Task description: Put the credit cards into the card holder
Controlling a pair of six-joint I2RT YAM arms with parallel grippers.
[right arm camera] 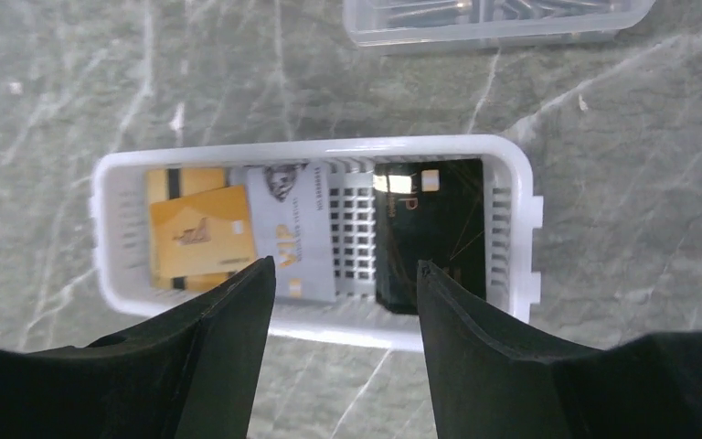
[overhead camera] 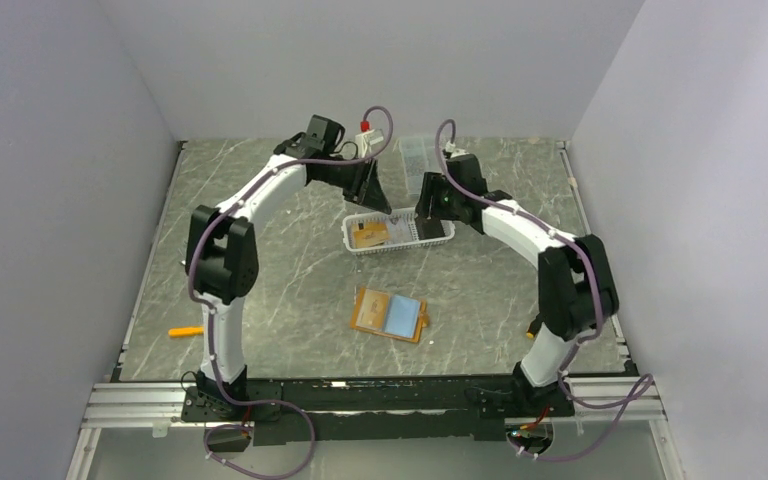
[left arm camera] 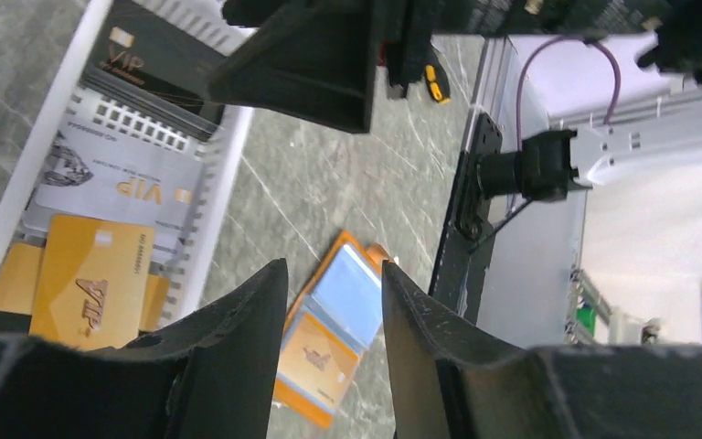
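Observation:
A white slotted basket point(overhead camera: 400, 246) holds orange cards point(right arm camera: 203, 229), a silver VIP card point(right arm camera: 291, 229) and a black VIP card point(right arm camera: 431, 233). A tan card holder point(overhead camera: 384, 314) with a light blue card and a brownish card lies in front of the basket. My left gripper hangs over the basket's left part, open and empty, seeing basket and holder below. My right gripper is open and empty above the basket's right side, its view centred on the cards.
A clear plastic box point(right arm camera: 498, 27) stands behind the basket. An orange-handled tool point(overhead camera: 186, 331) lies at the left, a dark yellow tool point(left arm camera: 436, 80) at the right. The table around the holder is clear.

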